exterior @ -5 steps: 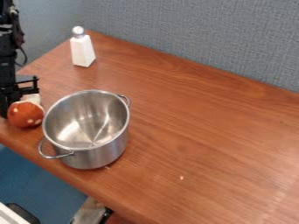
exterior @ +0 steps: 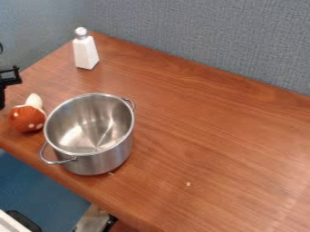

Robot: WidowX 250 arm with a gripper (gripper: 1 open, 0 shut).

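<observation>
A steel pot [exterior: 91,131] with two handles stands on the wooden table near its left front edge. Left of it lies a toy mushroom [exterior: 28,119] with an orange-red, white-spotted cap and a white stem. Only a small dark part of my gripper [exterior: 7,80] shows at the left border, above and left of the mushroom and apart from it; the state of its fingers cannot be made out.
A white bottle [exterior: 85,50] stands at the back left near the grey wall. The middle and right of the wooden table [exterior: 218,136] are clear.
My gripper has moved from over the mushroom up and left, mostly out of view. The mushroom is uncovered and still beside the pot.
</observation>
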